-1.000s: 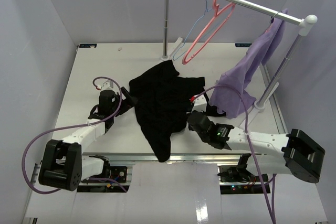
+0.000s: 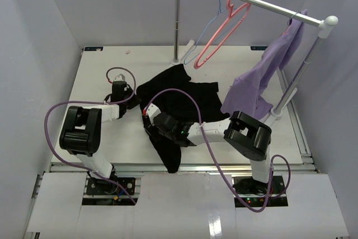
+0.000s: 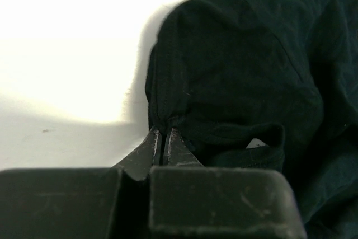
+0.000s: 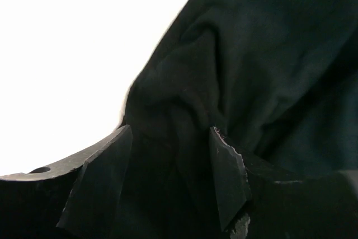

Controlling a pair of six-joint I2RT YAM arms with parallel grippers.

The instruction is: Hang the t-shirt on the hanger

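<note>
A black T-shirt (image 2: 190, 96) lies spread on the white table. At its left edge, my left gripper (image 2: 130, 98) is shut on a hem of it, as the left wrist view (image 3: 165, 135) shows. My right gripper (image 2: 150, 117) is low over the shirt's left-front part; in the right wrist view (image 4: 170, 132) its fingers stand open over the dark folded fabric near an edge. A pink hanger (image 2: 221, 34) and a blue hanger (image 2: 204, 29) hang on the metal rail above.
A purple garment (image 2: 257, 82) hangs at the rail's right end. The rack's posts (image 2: 177, 15) stand on the table at back and right. Bare table (image 2: 106, 60) shows at the back left and along the front.
My right gripper has swung left across the shirt to its left-front part. My left gripper has moved slightly away from the front edge at the shirt's left side.
</note>
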